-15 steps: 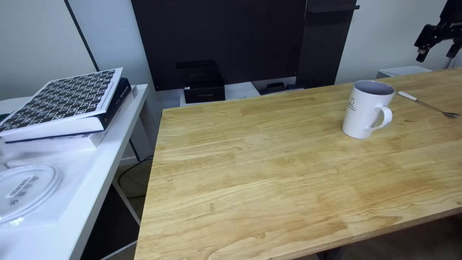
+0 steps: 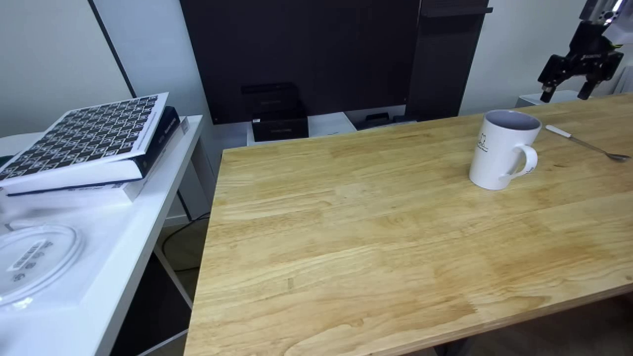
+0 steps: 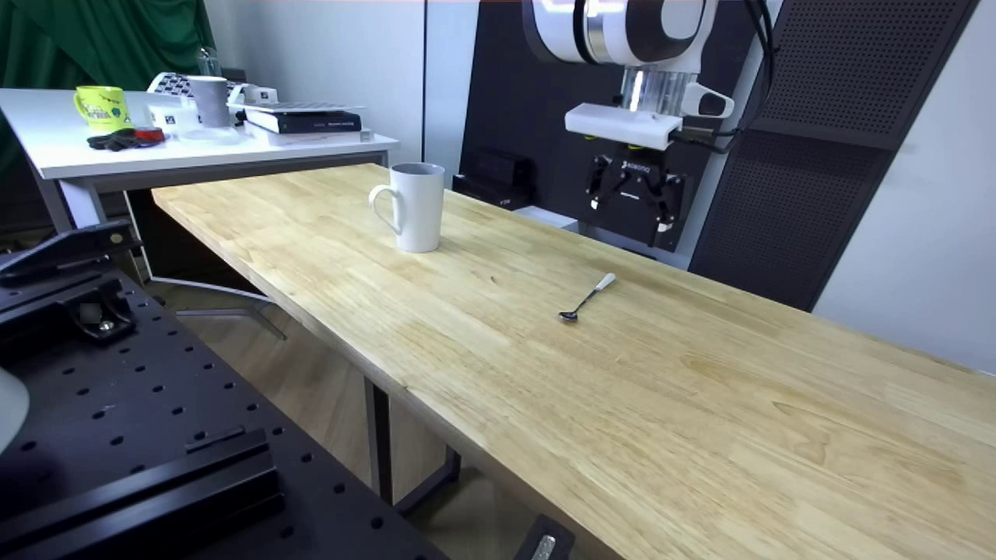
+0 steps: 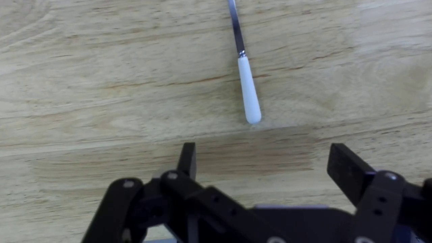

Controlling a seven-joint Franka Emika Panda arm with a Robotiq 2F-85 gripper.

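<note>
A long spoon with a white handle [image 4: 249,91] and a metal stem lies flat on the wooden table. In exterior view 2 its metal bowl end [image 3: 569,316] points toward the near side. My gripper is open and empty, high over the table's far edge. Between its spread fingers in the wrist view only bare wood shows, with the handle's tip lying just beyond them. A tall white mug [image 2: 501,151] with a grey inside stands upright to the spoon's left in exterior view 1. Its handle [image 3: 380,207] faces left in exterior view 2.
Most of the wooden table [image 2: 356,237] is bare. On a separate white table [image 3: 112,159] are books [image 3: 303,121], a yellow-green mug [image 3: 103,107] and a grey cup [image 3: 209,101]. A black perforated plate [image 3: 187,448] lies in the near left foreground.
In exterior view 1 my gripper has moved left and downward, closer to the spoon's handle, still open. The mug and spoon have stayed put.
</note>
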